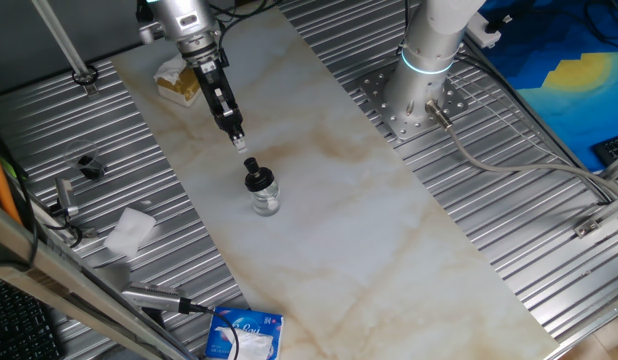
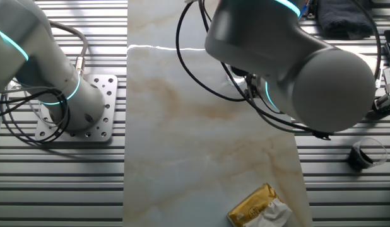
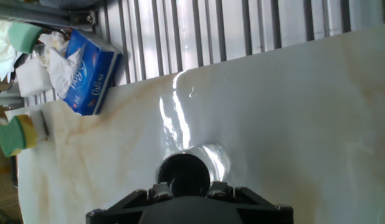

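A small clear glass jar (image 1: 265,198) with a black lid and knob (image 1: 251,164) stands upright on the marbled board. Just above and behind that knob in exterior view 1 is my gripper (image 1: 239,143), pointing down, with a small gap showing between them. From the wrist, the black lid (image 3: 184,172) appears past the fingertips of my gripper, which are spread apart. Nothing is held. Exterior view 2 has the jar and gripper hidden behind the arm (image 2: 337,94).
A gold tissue pack (image 1: 179,82) lies at the board's far end, and a blue tissue pack (image 1: 257,325) at its near left edge. A sponge (image 3: 17,134) shows in the wrist view. Right of the jar, the marbled board (image 1: 379,230) is clear; my arm's base (image 1: 417,95) stands beyond it.
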